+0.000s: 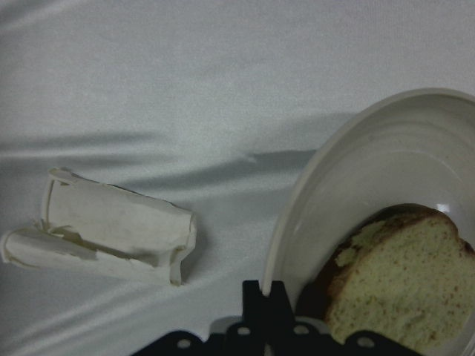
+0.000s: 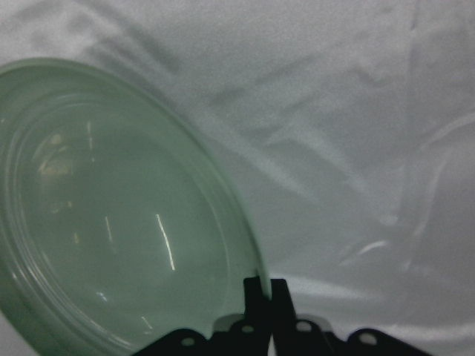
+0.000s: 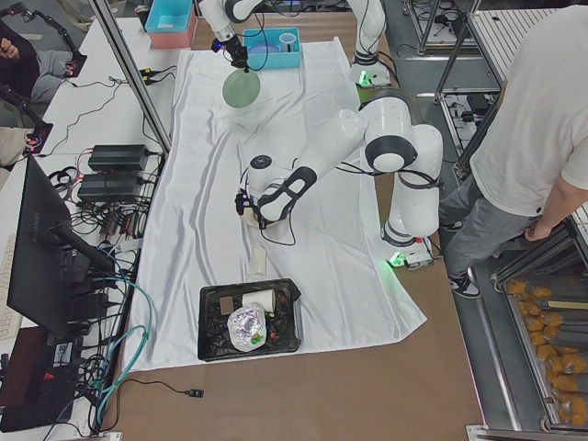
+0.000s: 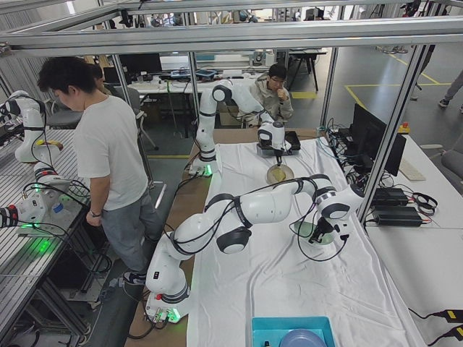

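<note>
A cream bowl (image 1: 386, 148) holds a slice of bread (image 1: 393, 289); my left gripper is shut on its rim. Beside it lies a crumpled off-white wrapper (image 1: 119, 222). At the far end of the cloth, a green plate (image 2: 111, 208) has my right gripper shut on its rim. In the camera left view the left arm hides most of the bowl.
A black tray (image 3: 211, 340) with a foil-covered item stands at the near end. A blue bin (image 3: 276, 61) is at the far end. Cloth between them is largely clear. A person stands beside the table.
</note>
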